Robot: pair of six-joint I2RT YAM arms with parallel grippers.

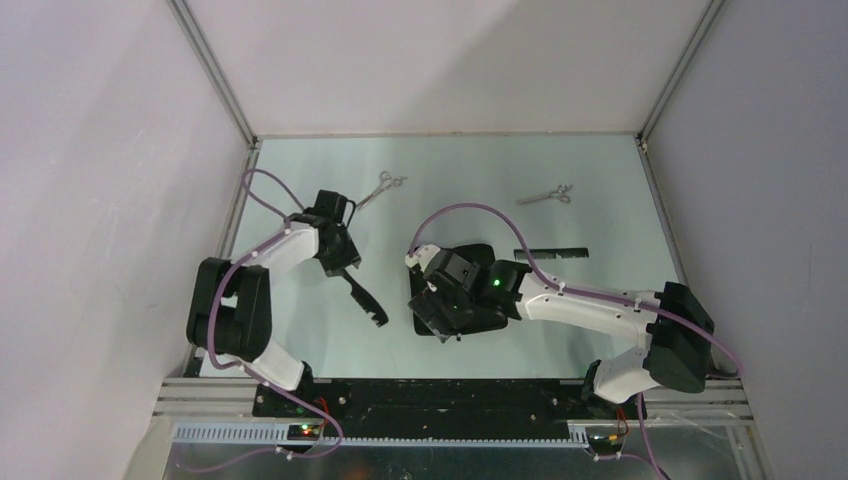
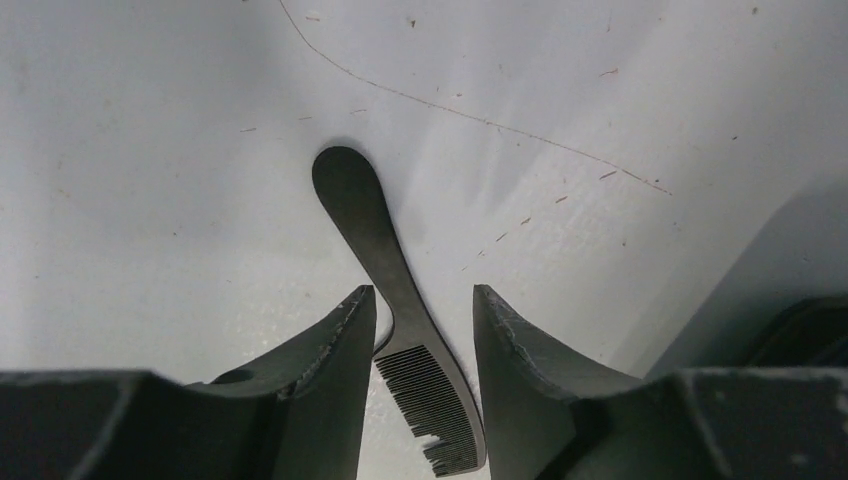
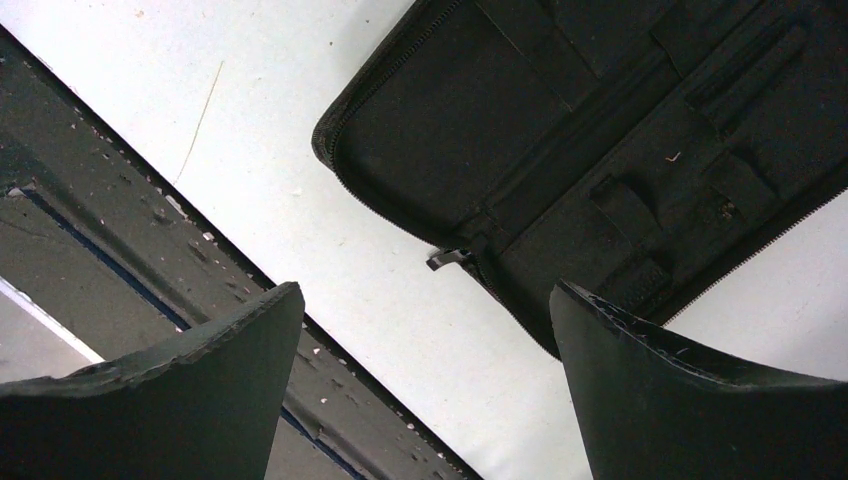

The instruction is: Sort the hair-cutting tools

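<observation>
A black paddle comb (image 1: 367,300) lies left of the open black zipped case (image 1: 422,320). My left gripper (image 1: 342,262) is over the comb's handle end; in the left wrist view its fingers (image 2: 320,390) stand apart above the comb (image 2: 370,220), nothing held. My right gripper (image 1: 435,325) is over the case, which shows its elastic loops in the right wrist view (image 3: 440,140); its fingers are wide open and empty. Two pairs of silver scissors lie at the back left (image 1: 380,188) and back right (image 1: 550,194). A straight black comb (image 1: 565,252) lies right of the case.
Side walls and a back wall enclose the white table (image 1: 460,180). A dark strip (image 3: 120,250) runs along its front edge. The back middle of the table is clear.
</observation>
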